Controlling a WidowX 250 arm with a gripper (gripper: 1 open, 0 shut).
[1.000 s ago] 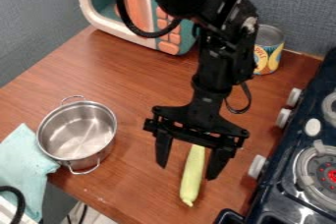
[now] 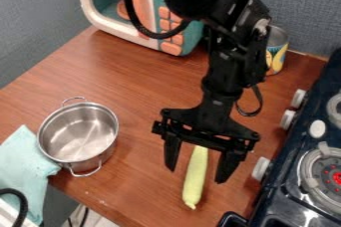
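My black gripper (image 2: 197,161) hangs above the wooden table, open, its two fingers apart on either side of a pale yellow-green corn cob (image 2: 193,186) that lies lengthwise on the table below it. The upper end of the cob is hidden behind the gripper body. Nothing shows held between the fingers.
A steel pot (image 2: 78,121) sits at left on the table (image 2: 114,82), beside a light blue cloth (image 2: 20,161). A stove (image 2: 306,146) with knobs fills the right. A can (image 2: 277,47) and a toy microwave (image 2: 100,2) stand at the back.
The gripper has shifted very slightly, its fingers a little different in height and position over the cob. The cob and the other objects have not moved.
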